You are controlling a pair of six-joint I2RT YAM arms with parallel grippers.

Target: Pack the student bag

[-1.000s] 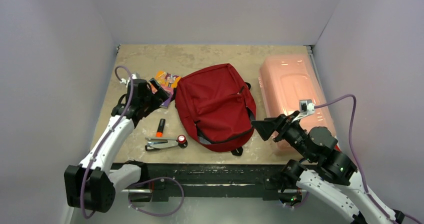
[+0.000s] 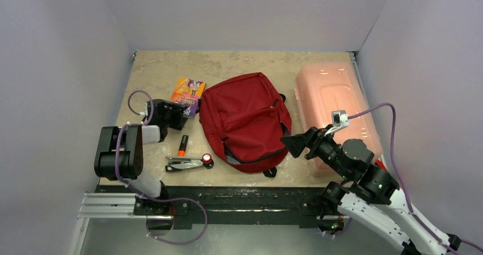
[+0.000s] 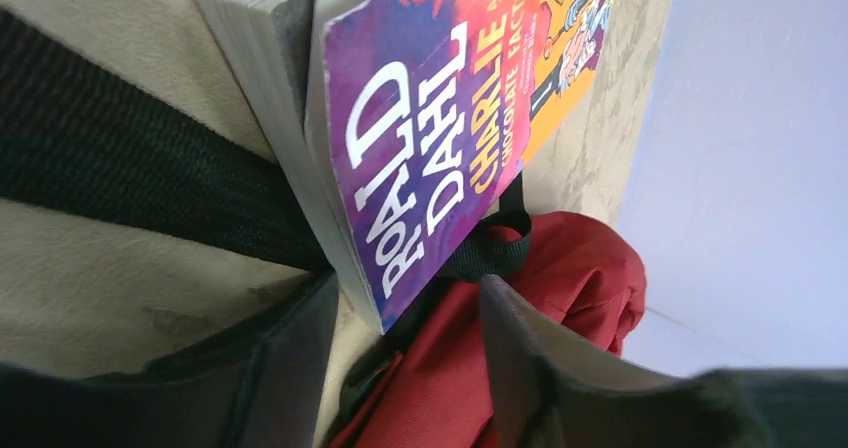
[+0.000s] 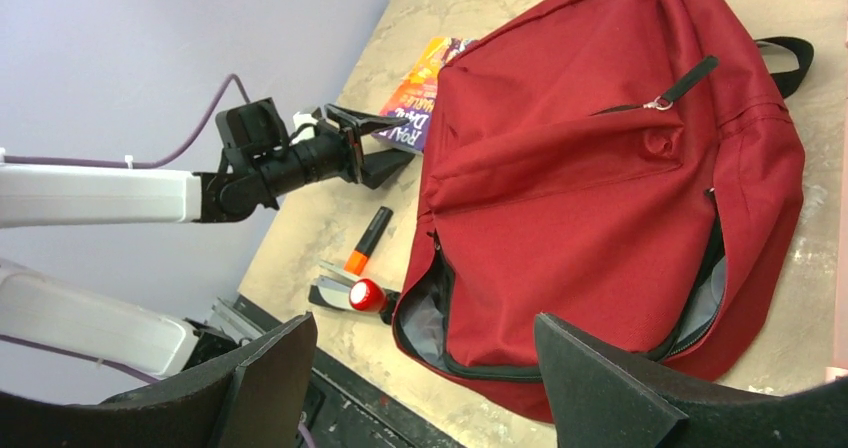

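The Roald Dahl book (image 2: pixel 190 89), purple and orange, lies flat left of the red bag (image 2: pixel 245 115), over a black strap (image 3: pixel 150 163). At its near end is my left gripper; its fingers stand apart with the book's lower corner between the fingertips, and no firm hold shows. The bag lies on the table with its zip partly undone at the near end. Over the bag's near right side my right gripper hangs open and empty. An orange-and-black highlighter (image 2: pixel 183 145), a grey stapler (image 2: pixel 183 164) and a red-capped item (image 2: pixel 207 159) lie left of the bag.
A translucent pink bin (image 2: pixel 330 90) takes up the table's right side, partly behind the right arm. Walls (image 2: pixel 245 16) enclose the far side and both flanks. Bare tabletop (image 2: pixel 250 61) shows behind the bag.
My left gripper has turned, swung down to the book's near end, and its arm has folded inward. The book has shifted a little. My right arm has moved slightly left; the bag is still.
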